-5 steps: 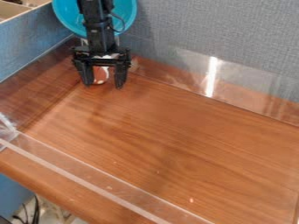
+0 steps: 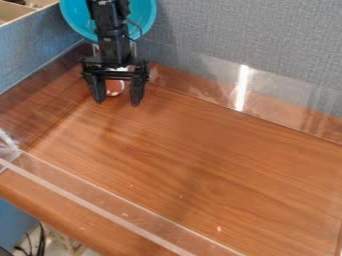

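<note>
My black gripper (image 2: 116, 96) hangs low over the wooden tray floor in the back left corner, its two fingers apart and pointing down. A small object with white and reddish parts (image 2: 115, 87) sits between or just behind the fingers, partly hidden by the gripper; whether they touch it I cannot tell.
A blue round bowl or lid (image 2: 142, 15) is behind the arm at the top. Grey walls (image 2: 249, 45) border the back and left. A clear plastic item (image 2: 7, 148) is at the left edge. The middle and right of the wooden floor (image 2: 214, 170) are clear.
</note>
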